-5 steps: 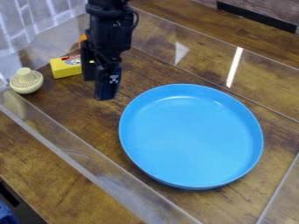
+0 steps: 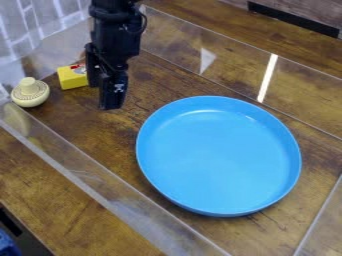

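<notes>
My black gripper (image 2: 111, 82) hangs open over the wooden surface in the upper left, its fingers pointing down with nothing seen between them. Just left of it and partly behind it is a small yellow block (image 2: 71, 78). A cream knobbed round object (image 2: 30, 92) lies at the far left. A large blue round plate or tray (image 2: 218, 156) fills the right middle, to the lower right of my gripper.
Clear plastic walls or strips run along the left, top and right edges of the work area. The wood (image 2: 80, 160) at the lower left and at the upper middle is bare.
My gripper has moved left over the last second, away from the blue plate and closer to the yellow block. The objects have not visibly moved.
</notes>
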